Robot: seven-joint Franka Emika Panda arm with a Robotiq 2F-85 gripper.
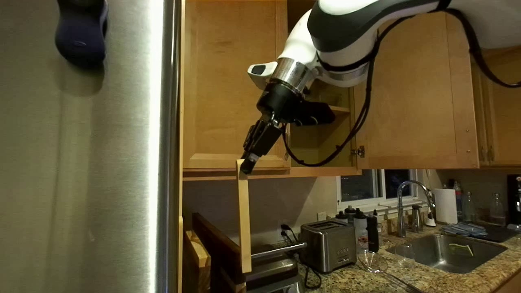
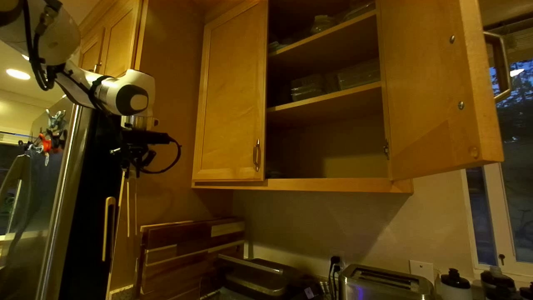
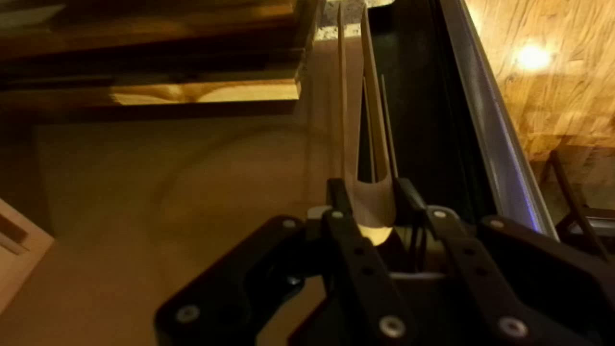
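A long, pale wooden piece that looks like tongs (image 1: 244, 219) hangs upright below my gripper (image 1: 247, 167), which is shut on its upper end. In the wrist view, the rounded closed end of the tongs (image 3: 373, 204) sits between the fingers. Two thin strips run away from that end toward the counter. From the second exterior view, narrow strips of the tongs (image 2: 128, 207) dangle under my gripper (image 2: 130, 171), beside the cabinet side panel. Their lower tip hangs free in front of the cutting boards in the first exterior view.
A steel fridge (image 1: 117, 195) stands close on the left. Wooden cutting boards (image 2: 195, 250) lean upright by the wall, near a metal appliance (image 2: 255, 275) and a toaster (image 1: 329, 244). One upper cabinet door (image 2: 439, 90) stands open. The sink (image 1: 449, 251) is farther right.
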